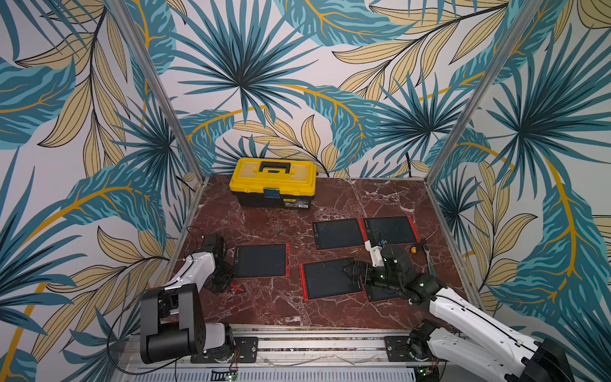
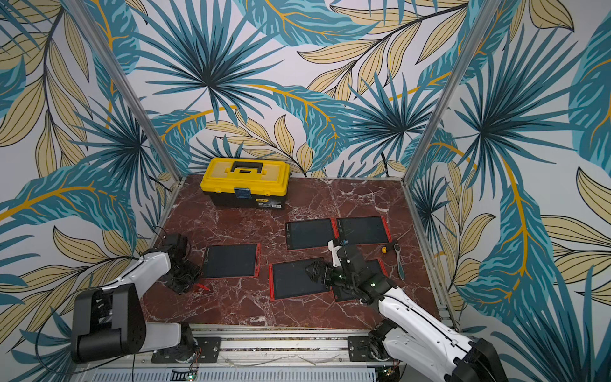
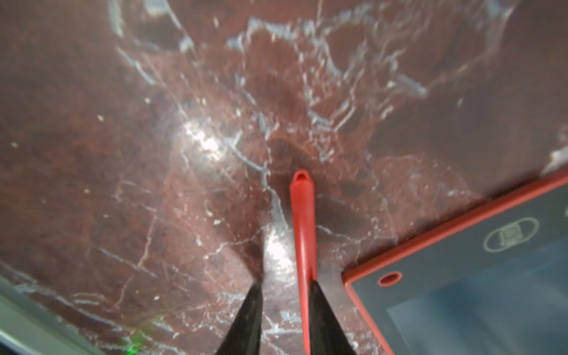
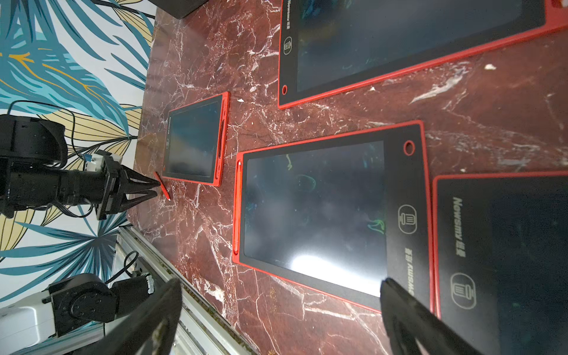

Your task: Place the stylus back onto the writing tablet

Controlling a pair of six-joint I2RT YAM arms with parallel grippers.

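Note:
The red stylus (image 3: 304, 230) lies on the marble table beside a corner of the red-edged tablet (image 3: 473, 284). In the left wrist view my left gripper is open, its fingertips low over the stylus, which runs along the inner side of the right-hand finger. Whether that finger touches it I cannot tell. From the right wrist view, the same stylus (image 4: 162, 185) shows at the left gripper's tips, and the left tablet (image 4: 193, 139) has a slot along its edge. My right gripper stands open and empty above another tablet (image 4: 319, 201).
More tablets lie on the right half, including a back tablet (image 1: 337, 234) and a back right tablet (image 1: 390, 229). A yellow toolbox (image 1: 273, 178) stands at the back left, and a wrench (image 1: 429, 258) lies at the right edge. The front middle of the table has a tablet on it.

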